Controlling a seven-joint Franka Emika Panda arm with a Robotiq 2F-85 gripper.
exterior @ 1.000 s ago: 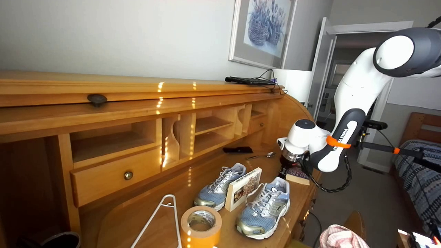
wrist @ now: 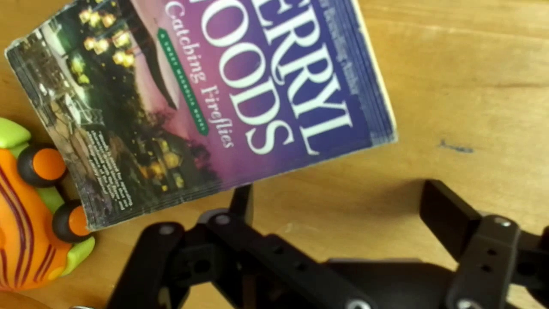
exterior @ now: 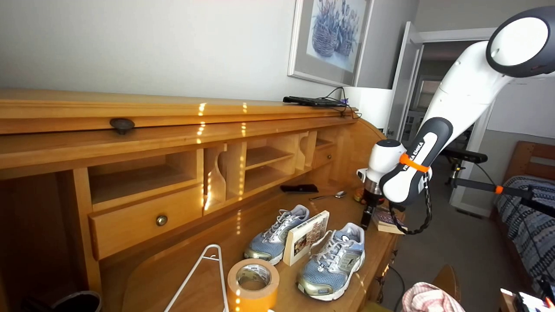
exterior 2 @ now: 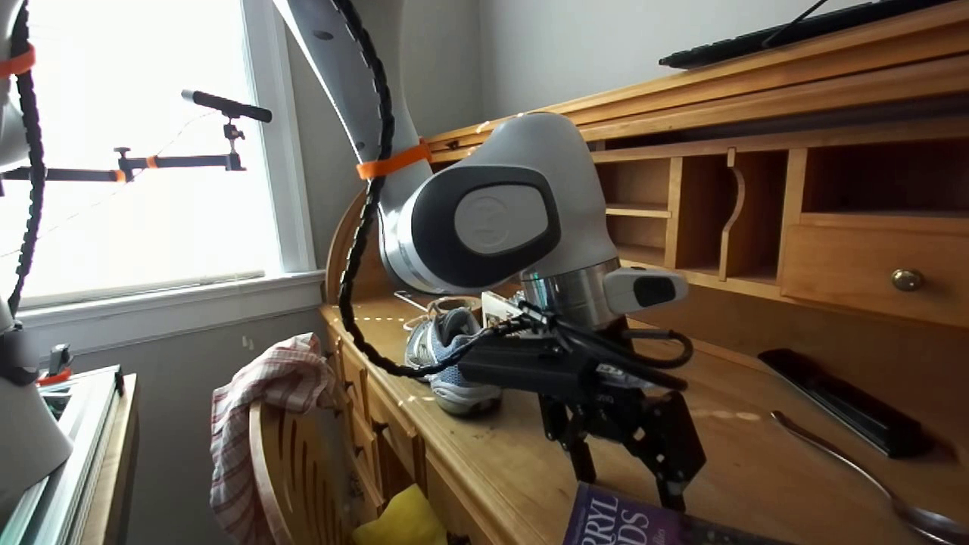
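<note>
A purple paperback book [wrist: 278, 56] lies flat on the wooden desk, cover up, in the wrist view. Its near edge runs by my left finger [wrist: 242, 203]; whether they touch, I cannot tell. My gripper is open, with only bare desk between the fingertips. From exterior view 1, the gripper [exterior: 366, 221] points down beside the book [exterior: 387, 223], on the side toward the shoes. In exterior view 2 the gripper [exterior 2: 628, 481] has its fingers apart close to the desk, just behind the book [exterior 2: 609, 519].
An orange toy [wrist: 28, 221] with wheels sits close to the book. Two blue running shoes [exterior: 333, 265] flank an upright picture block [exterior: 307, 236]. A tape roll [exterior: 253, 286] stands nearer. A spoon [exterior: 328, 196] and black case [exterior: 299, 188] lie along the back. The desk's front edge is close.
The book has shifted away from the shoes, to the right in exterior view 1. My gripper has moved the same way, and the arm's pose has changed.
</note>
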